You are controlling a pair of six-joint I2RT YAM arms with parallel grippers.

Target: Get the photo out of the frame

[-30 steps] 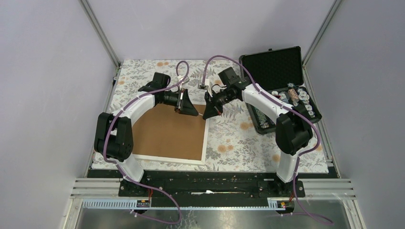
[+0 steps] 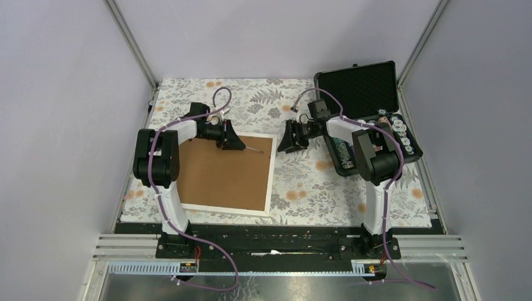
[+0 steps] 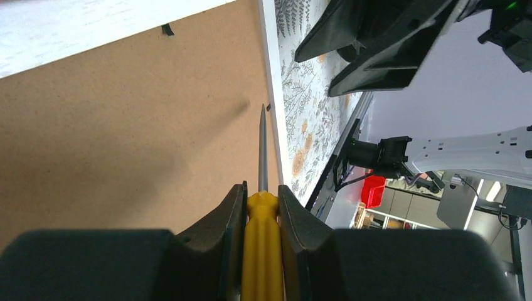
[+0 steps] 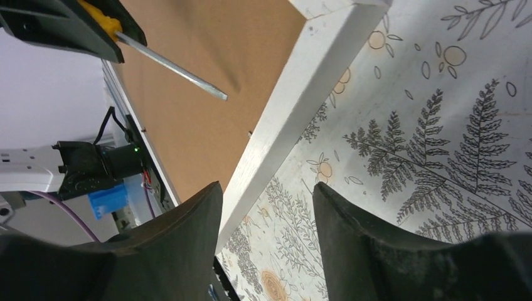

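The picture frame (image 2: 271, 179) lies face down at the left of the table, its white rim around a brown backing board (image 2: 219, 179). No photo shows. A small dark tab (image 3: 167, 29) stands at the rim's inner edge, and another tab (image 4: 250, 133) is on the right side. My left gripper, over the board, is shut on the yellow handle of a screwdriver (image 3: 263, 251). Its bare metal shaft (image 4: 172, 66) points toward the right rim, above the board. My right gripper stands open just outside that rim, with nothing between its fingers.
An open black case (image 2: 354, 94) with several round items occupies the back right, partly behind the right arm. Patterned cloth (image 2: 313, 194) right of the frame is clear.
The right gripper was at the screwdriver's tip over the frame's right edge; it has opened and drawn back right. The left gripper has shifted left with the screwdriver. The frame looks unmoved.
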